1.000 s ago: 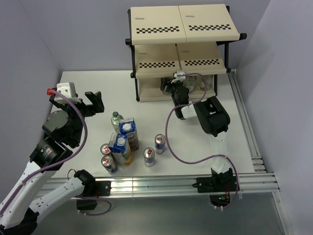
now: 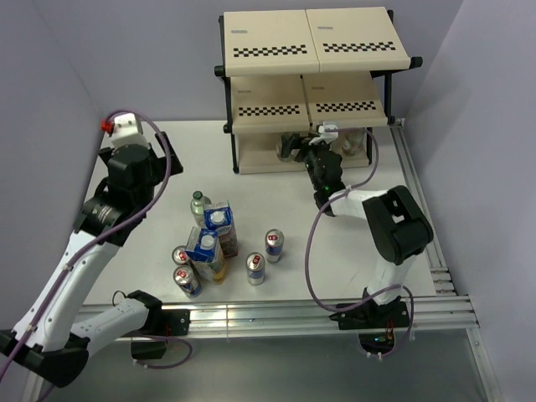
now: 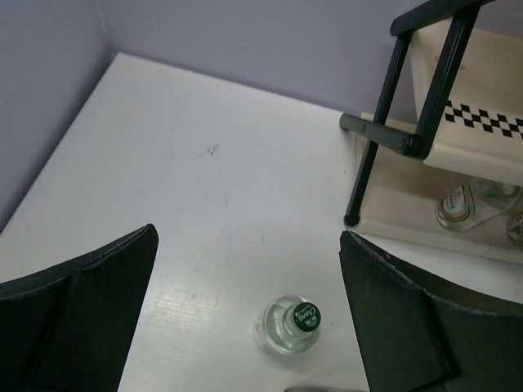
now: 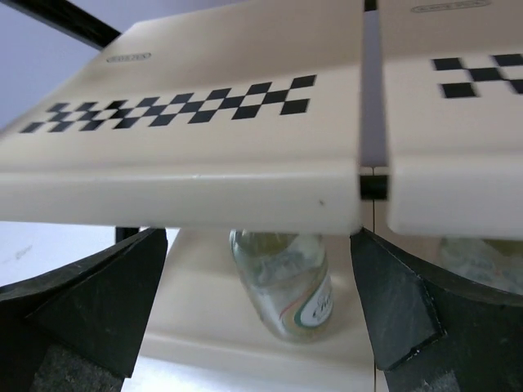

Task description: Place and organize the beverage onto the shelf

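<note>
A clear bottle [image 4: 286, 286] stands on the shelf's [image 2: 272, 121] lowest board, its top hidden by the board above. My right gripper is open at the front of that level, its fingers apart from the bottle. A second bottle [image 4: 482, 261] is partly visible farther right on the board. Above the table's left side my left gripper [image 2: 134, 149] stands open and empty. The green-capped bottle [image 3: 286, 327] is upright on the table, low between the left fingers in the left wrist view; from above, the same bottle [image 2: 199, 208] is beside the cartons.
Two blue-topped cartons [image 2: 222, 228] stand close together on the table. Several cans are around them, including two cans [image 2: 274, 245] to their right. The shelf's black post [image 3: 384, 114] rises at its left end. The table's back left is clear.
My right gripper has drawn back from the bottle, leaving the bottle standing on the shelf. The left arm has moved up and right in the top view, nearer the green-capped bottle.
</note>
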